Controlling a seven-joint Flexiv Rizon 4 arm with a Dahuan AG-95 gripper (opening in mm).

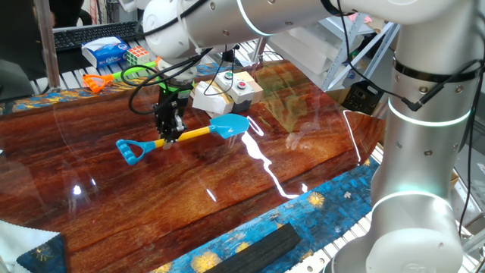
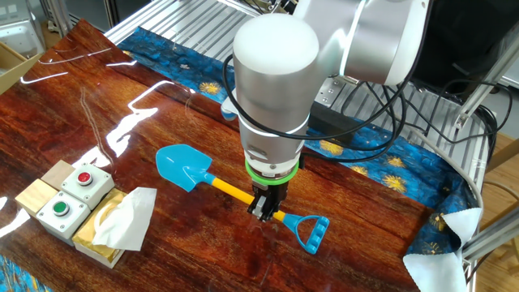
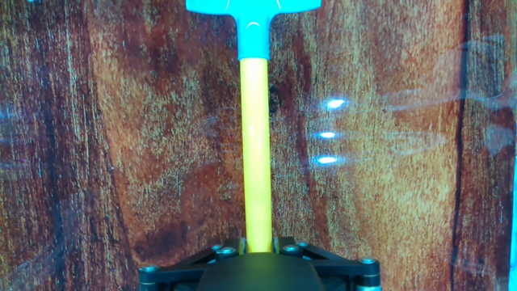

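Observation:
A toy shovel with a blue blade, yellow shaft and blue D-shaped handle (image 2: 310, 233) lies across the brown wood-grain table. My gripper (image 1: 168, 138) points down over the shaft, on the handle side of its middle. In the wrist view the yellow shaft (image 3: 257, 153) runs straight up from between the black fingers, which stand close on both sides of it; my gripper looks shut on the shaft. The blue blade (image 3: 254, 6) is cut off by the top edge there. Whether the shovel touches the tabletop along its whole length is hard to tell.
Button boxes (image 2: 87, 183) and a tissue box (image 2: 122, 223) stand off to the blade side. An orange and green toy (image 1: 121, 76), a Rubik's cube (image 1: 138, 55) and a blue-white box (image 1: 106, 51) sit along the far edge. Table around the shovel is mostly bare.

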